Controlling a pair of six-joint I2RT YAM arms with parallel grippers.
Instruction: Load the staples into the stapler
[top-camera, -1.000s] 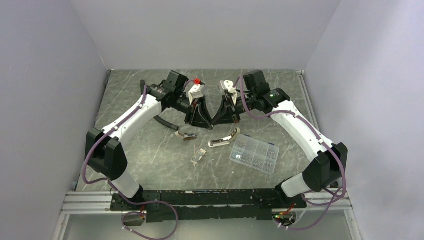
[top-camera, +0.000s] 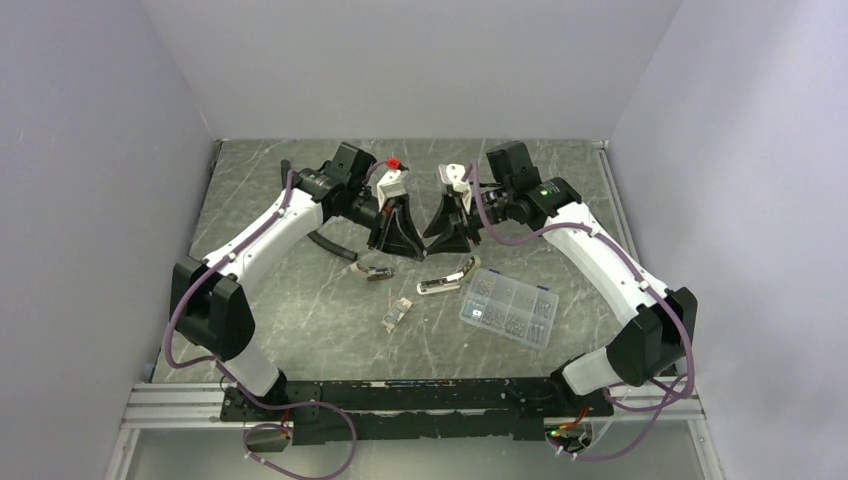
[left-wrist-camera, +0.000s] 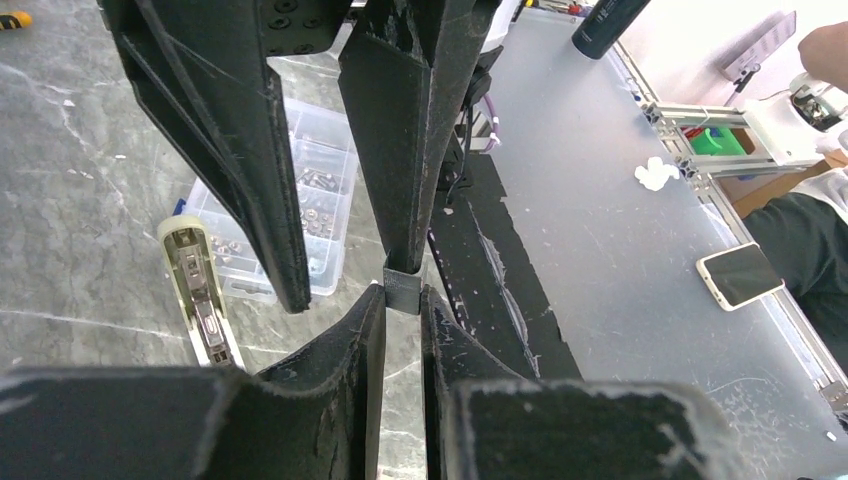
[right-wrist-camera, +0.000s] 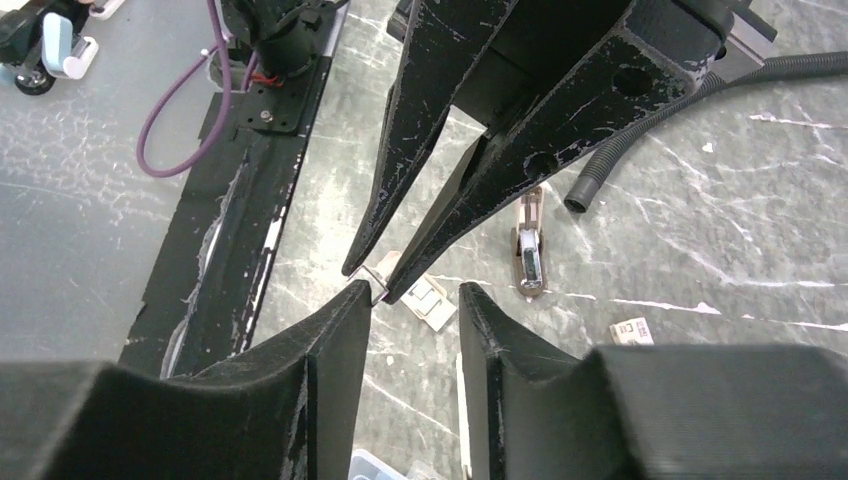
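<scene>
Between the fingertips of my left gripper a short grey staple strip (left-wrist-camera: 403, 287) is held. My right gripper stands open around that spot: one finger (left-wrist-camera: 405, 240) appears to touch or nearly touch the strip, the other (left-wrist-camera: 290, 285) is well clear. Edge on, the strip (right-wrist-camera: 377, 284) looks like a thin bracket in the right wrist view. Below both grippers, the opened stapler (top-camera: 440, 285) lies on the table with its staple channel showing. A second, smaller stapler (top-camera: 376, 273) lies to its left.
A clear compartment box (top-camera: 510, 307) with small metal parts lies right of the stapler. Nearer the front is a small staple pack (top-camera: 397, 314). A dark hose (top-camera: 332, 246) lies at the back left. The front left of the table is clear.
The right gripper's fingers have spread apart, having been closer together at the strip before. The left arm, staplers and box have stayed where they were.
</scene>
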